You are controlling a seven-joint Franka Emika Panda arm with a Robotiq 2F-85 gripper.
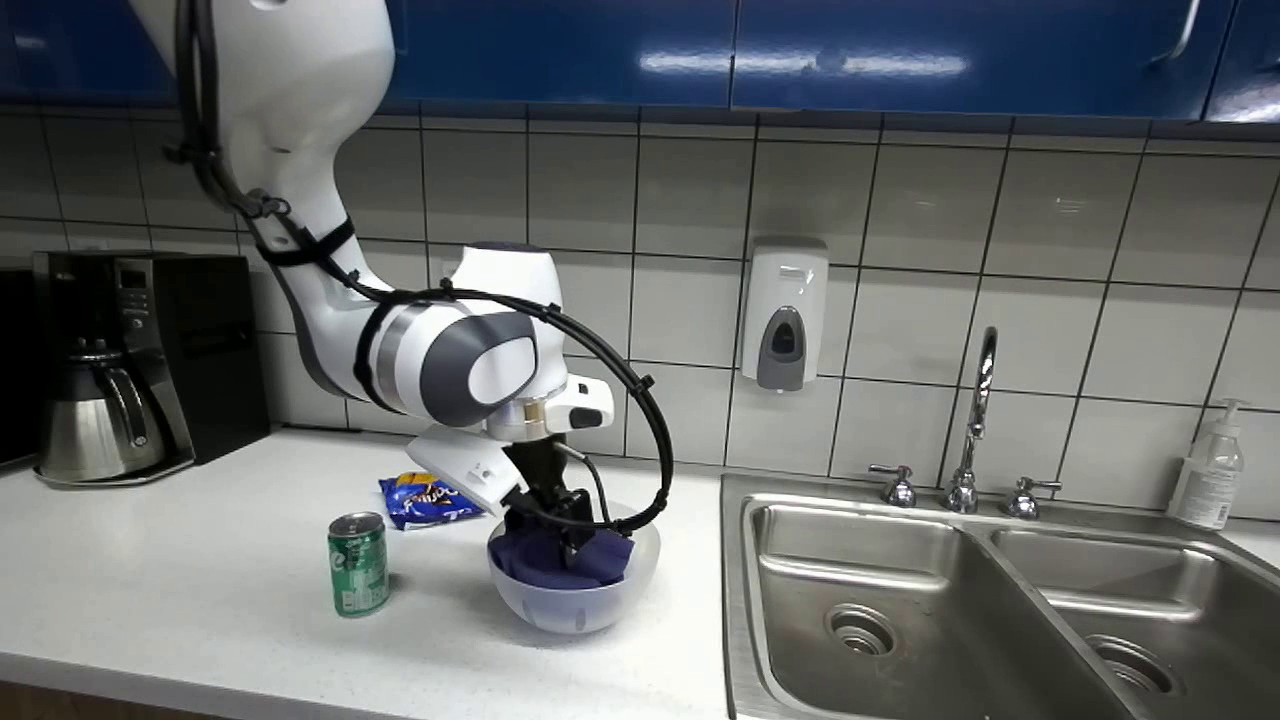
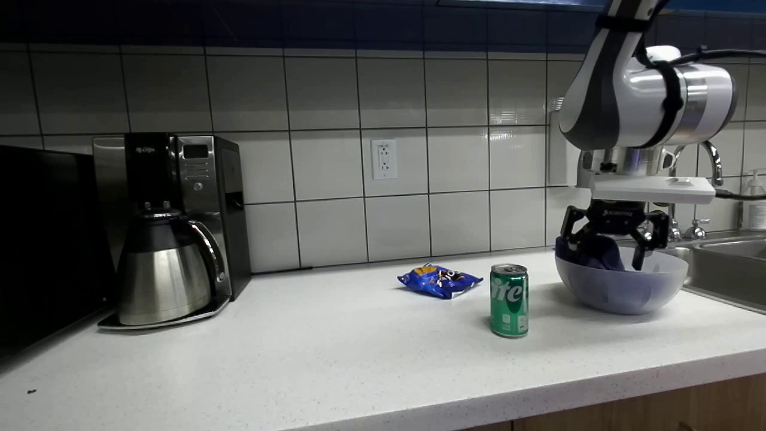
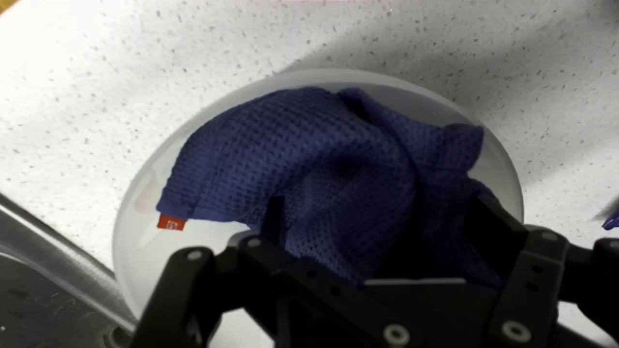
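A crumpled dark blue cloth (image 3: 290,151) with a small red tag lies inside the pale translucent bowl (image 3: 142,232). From the side, the cloth (image 2: 596,251) rises just over the far-left rim of the bowl (image 2: 625,291). My gripper (image 2: 607,251) points down into the bowl, its two fingers spread apart and open. In the wrist view the fingers (image 3: 493,220) reach over the cloth on both sides, with folds of it in the gap. Whether the fingertips touch the cloth is hidden. In the other exterior view my gripper (image 1: 570,540) is low inside the bowl.
A green soda can (image 2: 509,301) and a blue chip bag (image 2: 439,280) stand left of the bowl. The steel sink (image 1: 738,576) lies close on the right. A coffee maker (image 2: 172,230) is far left; the counter between is otherwise clear.
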